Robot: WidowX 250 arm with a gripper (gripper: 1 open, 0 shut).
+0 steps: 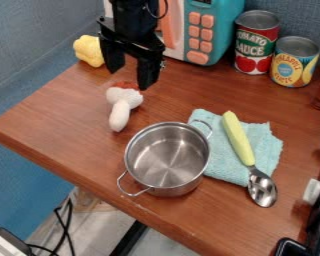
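My black gripper [129,62] hangs over the upper left of the wooden table, its fingers apart and pointing down, with nothing visible between them. Below it lies a white toy [120,112] with a red top, probably a mushroom or similar. A yellow toy [87,51] sits behind the gripper at the table's back left. A steel pot [166,160] stands at the front middle. To its right a light blue cloth [223,156] holds a metal spoon [260,188] with a yellow handle.
A teal toy microwave [203,25], a red can [255,45] and a yellow-labelled can [295,62] line the back. Black appliances [307,230] crowd the right edge. The table's left part [56,125] is otherwise clear.
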